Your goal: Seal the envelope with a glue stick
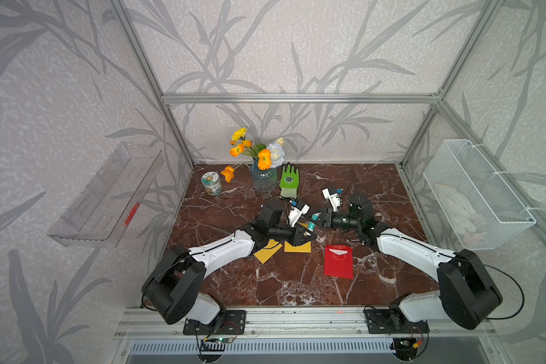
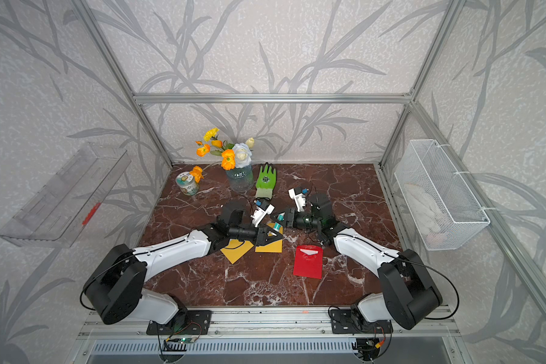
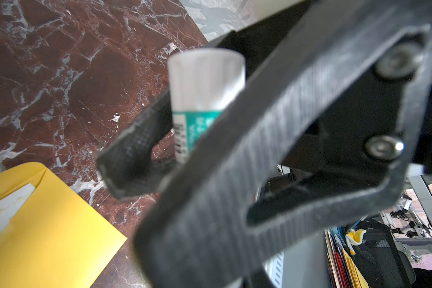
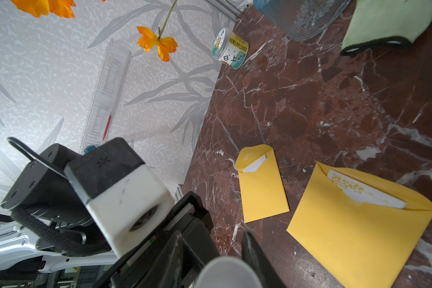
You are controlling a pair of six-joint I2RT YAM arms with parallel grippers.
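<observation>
A glue stick with a teal label (image 1: 311, 226) is held tilted above the table, with my left gripper (image 1: 305, 234) shut on it. In the left wrist view its white end (image 3: 206, 79) stands clear of the fingers, while a finger covers part of the label. My right gripper is at the stick's other side, its fingers apart and the white end (image 4: 229, 276) showing between them; contact cannot be told. Two yellow envelopes (image 4: 264, 192) lie below with white cards peeking out. A red envelope (image 1: 338, 262) with a white card lies to the right.
Behind the arms stand a glass vase (image 1: 264, 179) of flowers, a green glove (image 1: 289, 178) and a small tin (image 1: 211, 182). A clear basket (image 1: 106, 197) hangs at left, a white mesh basket (image 1: 479, 194) at right. The table's front strip is clear.
</observation>
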